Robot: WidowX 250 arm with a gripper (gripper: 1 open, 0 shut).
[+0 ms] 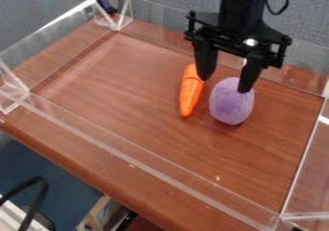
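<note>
An orange carrot (191, 92) lies lengthwise on the wooden tray floor, near the centre of the camera view. Just right of it sits a purple ball (232, 104). My black gripper (226, 73) hangs above the two, its fingers spread wide apart, the left one near the carrot's top end and the right one over the ball's upper part. It stands open, with nothing seen held between them.
Clear plastic walls (154, 163) border the wooden floor (115, 100) on all sides. The left and front parts of the floor are empty. A cable loop lies outside at the lower left.
</note>
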